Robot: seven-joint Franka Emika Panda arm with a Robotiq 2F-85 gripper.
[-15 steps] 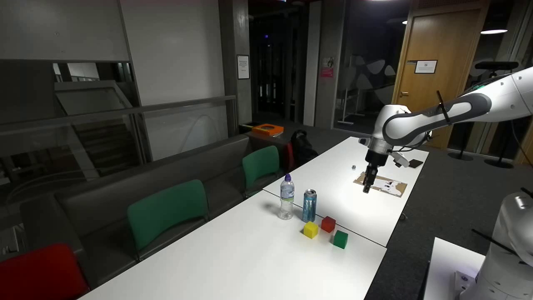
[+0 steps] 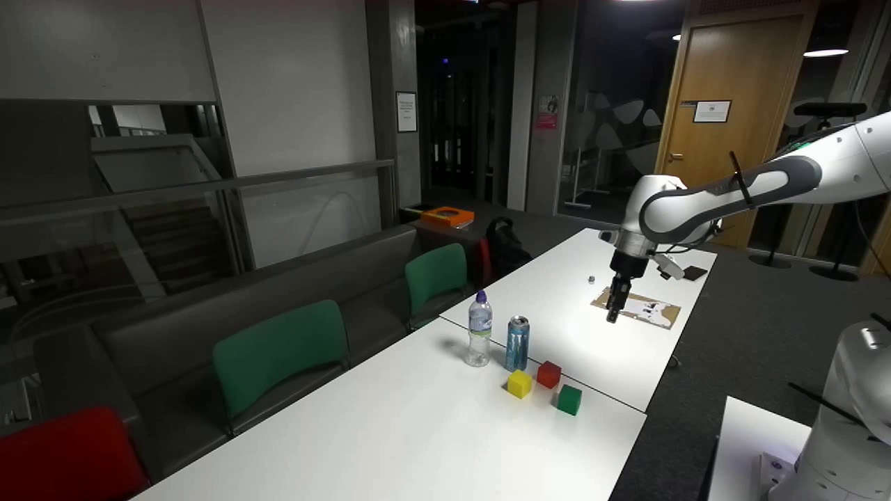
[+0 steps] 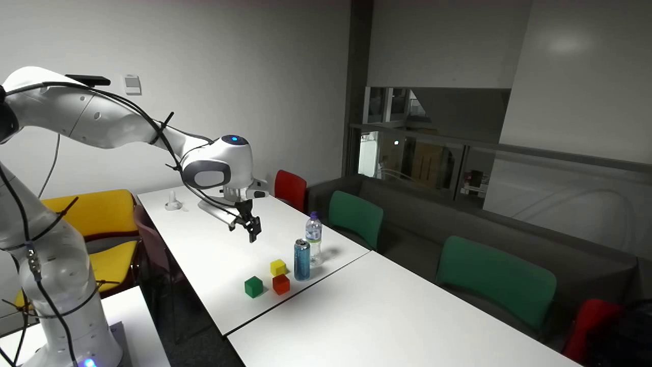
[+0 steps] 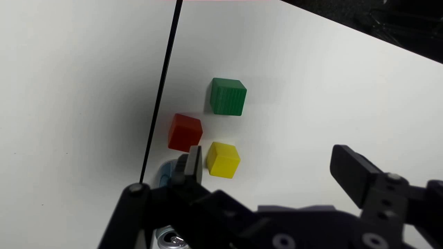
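My gripper is open in the wrist view, its two fingers wide apart with the yellow cube showing between them. A green cube (image 4: 228, 97), a red cube (image 4: 184, 133) and a yellow cube (image 4: 223, 161) lie on the white table, grouped near a black seam. Both exterior views have the gripper (image 2: 618, 305) above the table, apart from the cubes. Beside the cubes stand a blue can (image 3: 302, 260) and a clear bottle with a purple cap (image 3: 313, 235), both upright. One finger partly covers the can in the wrist view.
A flat brown-and-white board (image 2: 660, 312) lies on the far tabletop, beyond the gripper in exterior view 1. Green chairs (image 2: 280, 355) line one long side of the tables. A wide stretch of tabletop (image 3: 415, 306) is clear.
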